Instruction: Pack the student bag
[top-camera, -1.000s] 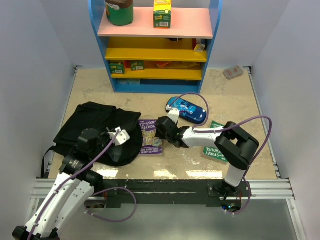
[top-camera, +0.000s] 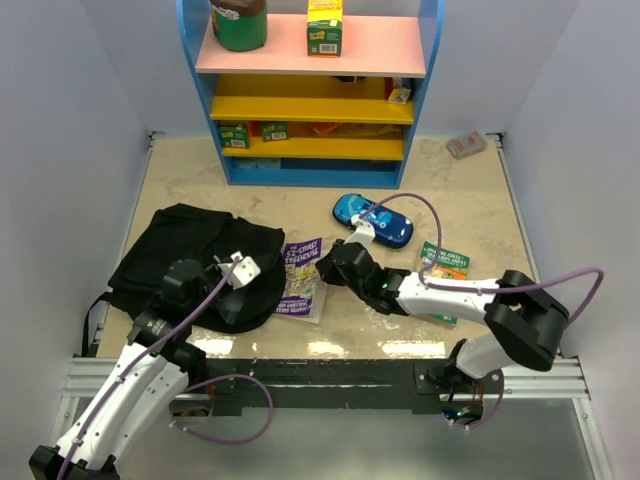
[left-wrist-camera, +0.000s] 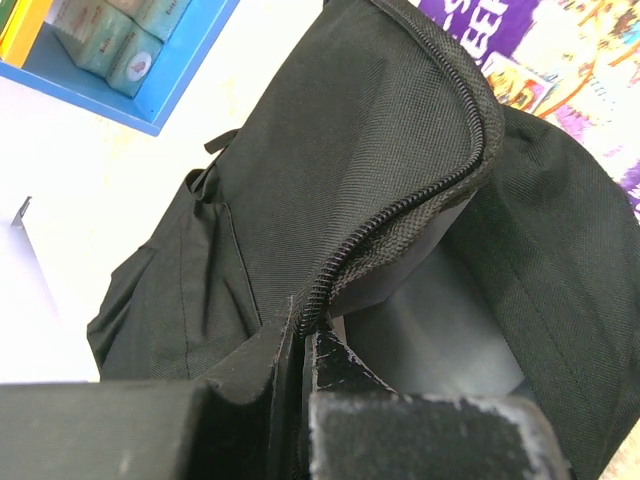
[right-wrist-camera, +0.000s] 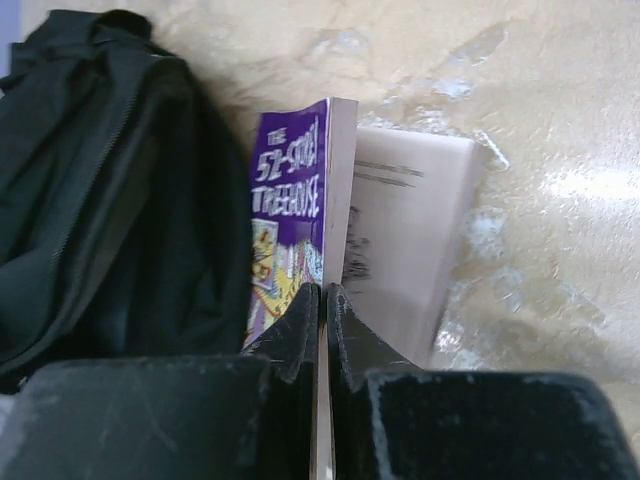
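A black bag (top-camera: 170, 250) lies at the left; in the left wrist view my left gripper is shut on its zippered edge, with the opening beside it. The purple 52-Storey Treehouse book (top-camera: 300, 275) lies right of the bag. In the right wrist view its page edge stands up over the paler pages (right-wrist-camera: 410, 230) below, and my right gripper is shut at that edge. A green book (top-camera: 445, 260) lies at the right, partly under my right arm.
A blue pencil case (top-camera: 385, 225) lies behind my right gripper. A shelf unit (top-camera: 310, 175) with boxes stands at the back. A small grey item (top-camera: 467, 145) lies back right. Bare table surrounds these.
My right gripper and arm have shifted slightly and turned, and the purple book's page edge now stands up, with pale pages now showing below. The left arm is nearly still.
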